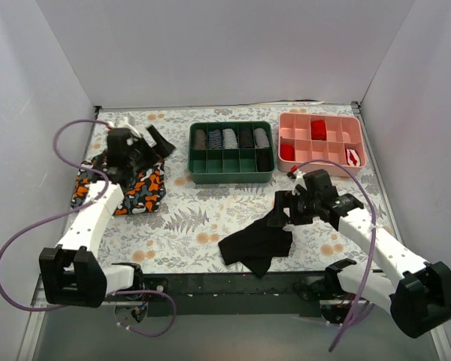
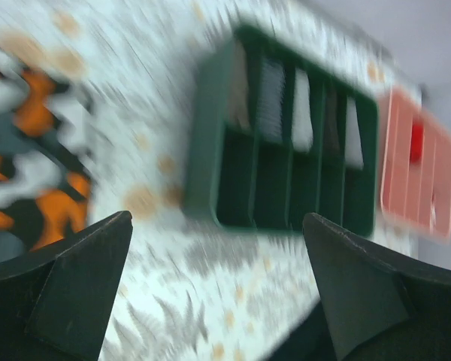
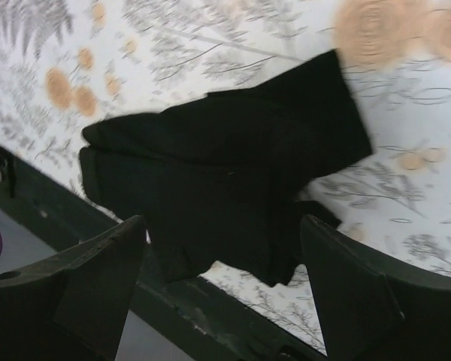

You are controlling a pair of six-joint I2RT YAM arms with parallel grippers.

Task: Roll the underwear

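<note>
Spread loosely near the table's front edge, the black underwear (image 1: 257,244) is unrolled, with a fold running across it in the right wrist view, where it shows whole (image 3: 210,188). My right gripper (image 1: 282,209) hovers above its back right corner, fingers apart and the cloth seen below between them (image 3: 225,233). My left gripper (image 1: 165,143) is open and empty, raised over the table's left side, left of the green box. A dark corner of the underwear (image 2: 304,338) shows at the bottom of the left wrist view.
A green divided box (image 1: 231,177) with several rolled items stands at the back middle. To its right is a pink divided box (image 1: 338,130) with red items. An orange, black and grey patterned cloth (image 1: 139,199) covers the left side. The middle of the table is bare.
</note>
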